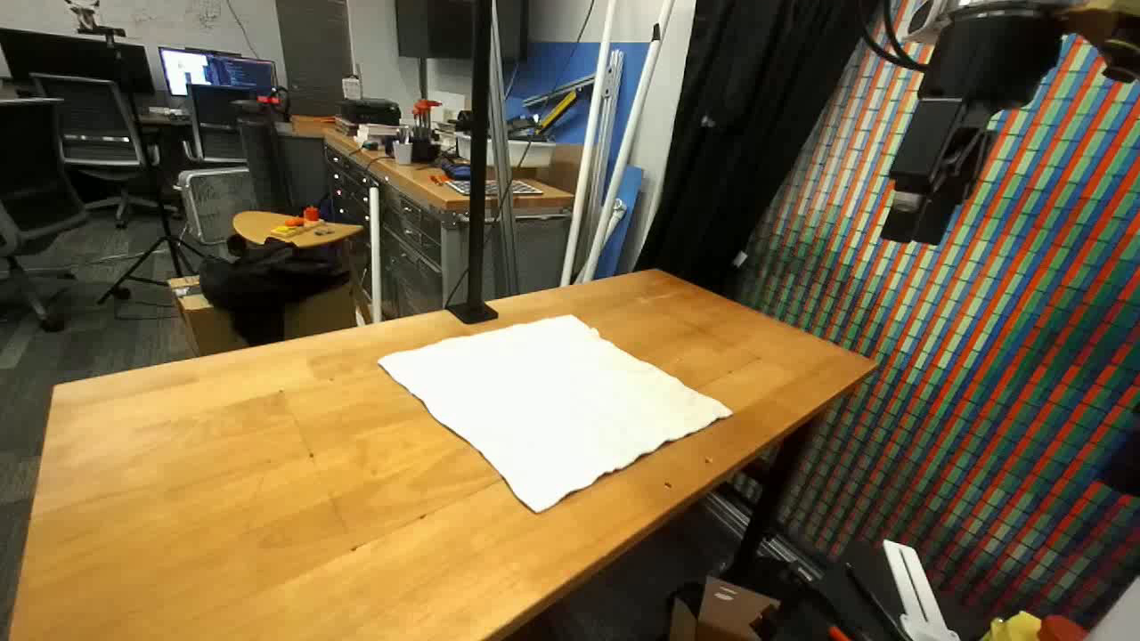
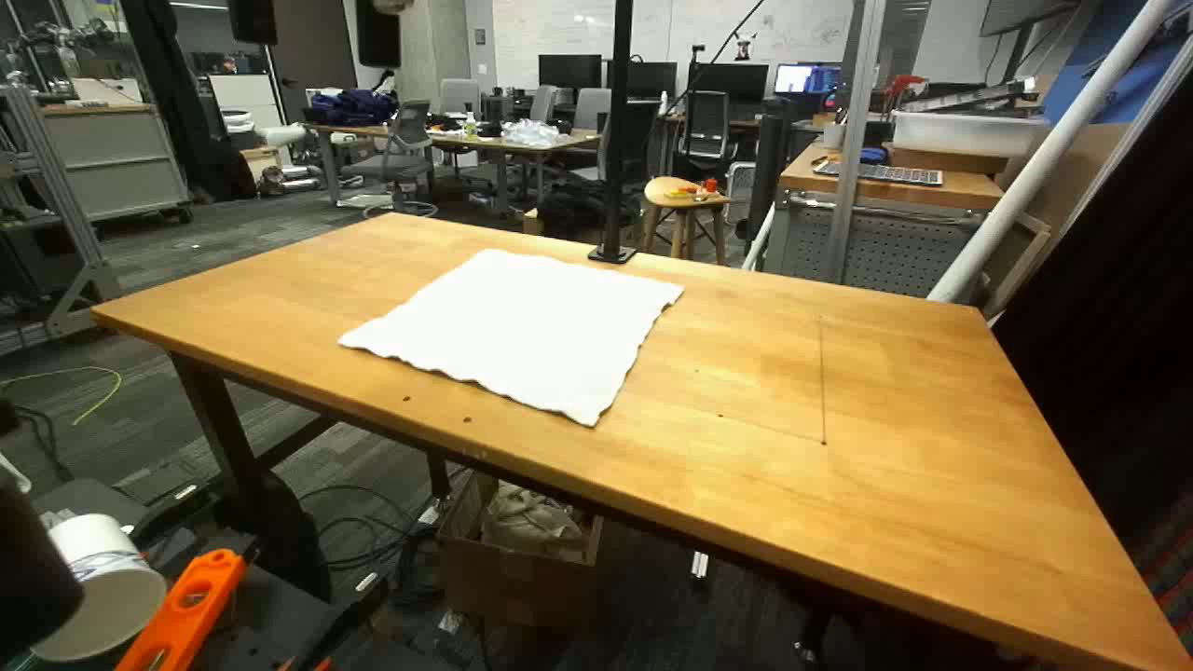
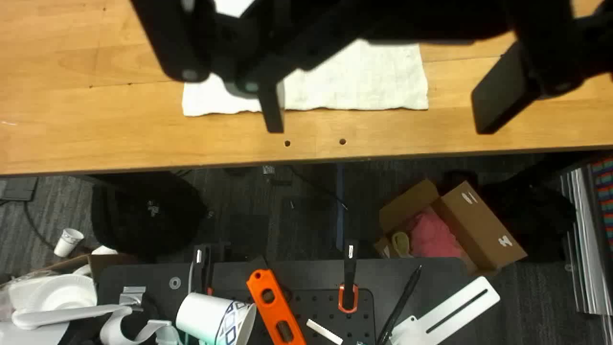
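Note:
A white cloth (image 1: 556, 406) lies spread flat on the wooden table (image 1: 192, 459), its edges slightly wavy. In the second exterior view the same cloth (image 2: 520, 330) rests toward the table's left half, near the black post. From the wrist, part of the cloth (image 3: 368, 77) shows behind the fingers; the rest is covered by the gripper body. My gripper is open, its two dark fingers wide apart and nothing between them. High at the upper right of the first exterior view, the gripper (image 1: 911, 230) hangs in the air, clear of the cloth and the table.
A black post (image 1: 473, 312) rises from the table's far edge behind the cloth. Bare tabletop surrounds the cloth. Below the near edge, a dark platform holds an orange level (image 3: 277, 307), a paper cup (image 3: 210, 317) and a white slotted piece (image 3: 454, 313). An open cardboard box (image 3: 480, 227) sits on the floor.

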